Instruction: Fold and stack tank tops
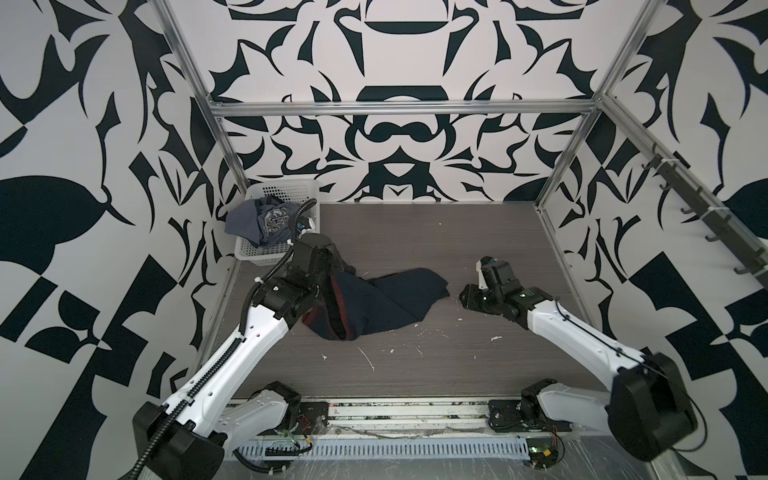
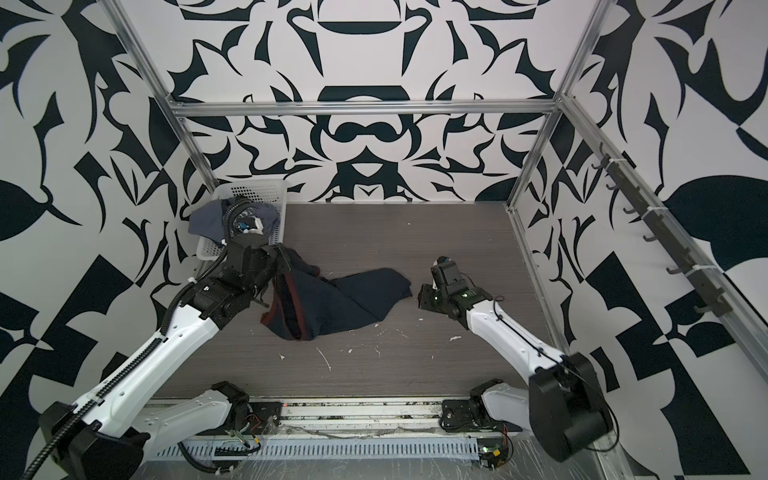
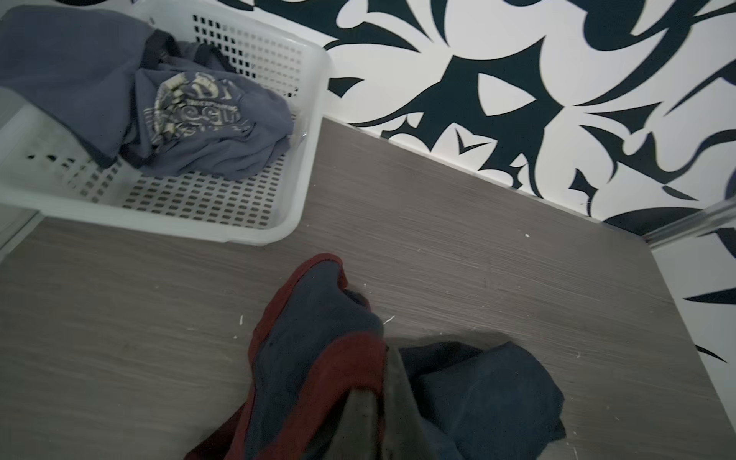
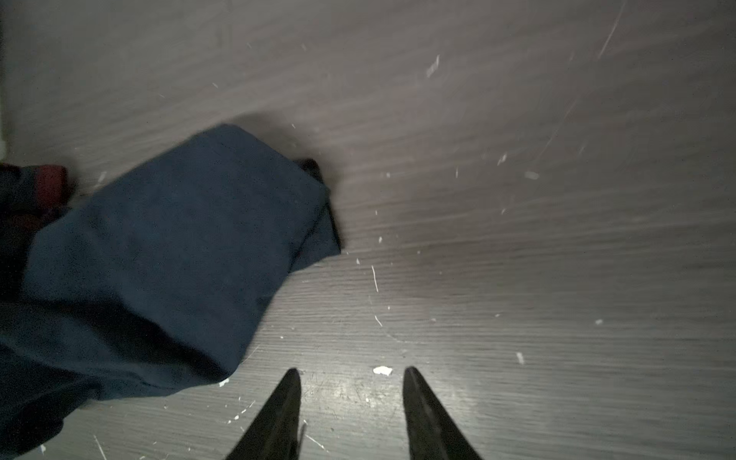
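A dark navy tank top (image 1: 392,300) with dark red trim lies loosely on the table, its left end lifted under my left gripper. In the left wrist view that gripper is shut on the red-edged cloth. My right gripper hangs beside the cloth's right end, its fingers apart, nothing between them.
A white basket (image 3: 291,214) with grey-blue garments (image 3: 199,115) stands at the back left against the wall. The table (image 1: 480,228) is clear at the back right and along the right side.
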